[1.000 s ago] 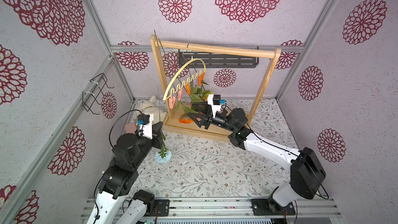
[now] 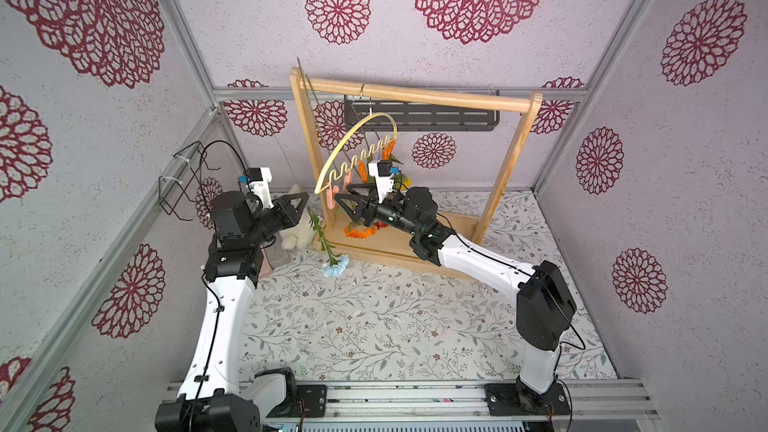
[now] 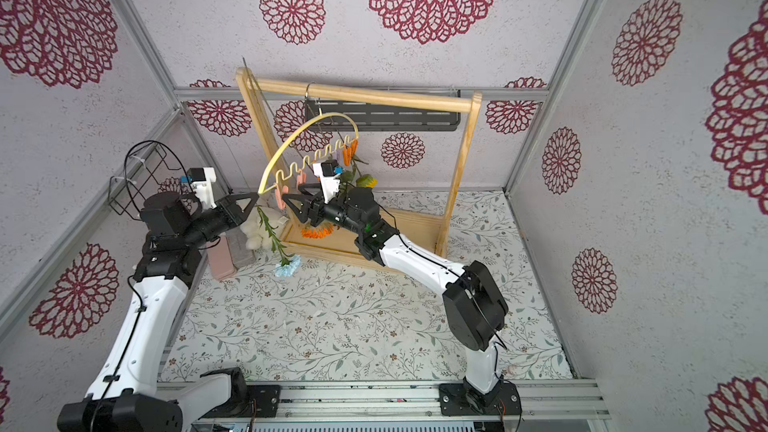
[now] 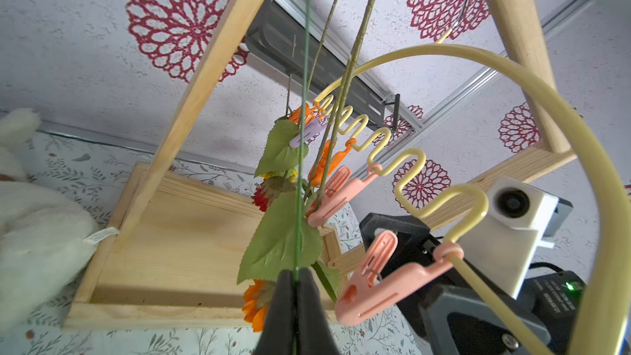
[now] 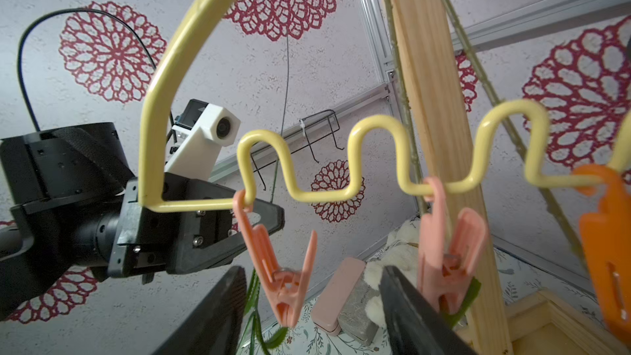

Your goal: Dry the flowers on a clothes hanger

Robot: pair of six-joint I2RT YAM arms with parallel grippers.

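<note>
The yellow hanger (image 2: 364,124) hangs from the wooden rack (image 2: 416,94) and carries several clips. My left gripper (image 2: 304,198) is shut on the green stem (image 4: 303,157) of the light blue flower (image 2: 334,265), which hangs head down below it. At the hanger's near end dangles a pink clip (image 5: 286,286), with no flower visible in its fingers. My right gripper stands open, its fingers (image 5: 220,315) to either side of that clip; contact cannot be made out. A second pink clip (image 5: 447,256) grips a stem further along.
An orange flower (image 2: 360,232) hangs head down over the rack's wooden base (image 2: 376,256). A white plush toy (image 4: 39,243) and a pink box (image 3: 220,260) sit at the left. The front of the table is clear.
My left gripper has risen and moved back toward the hanger's near end, carrying the blue flower. The right gripper has shifted left toward the pink clip, staying open.
</note>
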